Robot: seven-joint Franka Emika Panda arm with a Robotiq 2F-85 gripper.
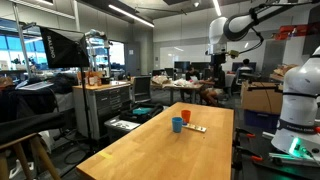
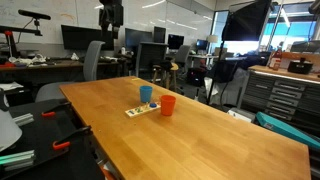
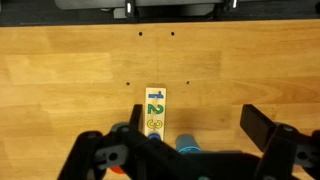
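In the wrist view a narrow wooden strip point(image 3: 155, 112) with coloured digits, among them 1, 2 and 3, lies flat on the table. Below and right of it shows part of a blue cup point(image 3: 187, 143); a sliver of a red cup point(image 3: 118, 173) peeks out by the left finger. My gripper is wide open, with no object held between its fingers. Exterior view 2 has the blue cup point(image 2: 146, 93) and red cup point(image 2: 168, 105) standing near the strip point(image 2: 142, 110), with the gripper point(image 2: 108, 43) high above the table.
The wooden table point(image 1: 160, 150) has a wide bare stretch away from the cups. Beyond it are a drawer cabinet point(image 2: 285, 95), a black photo light point(image 2: 245, 20) on a stand and office chairs. The wrist view shows a table edge at the top.
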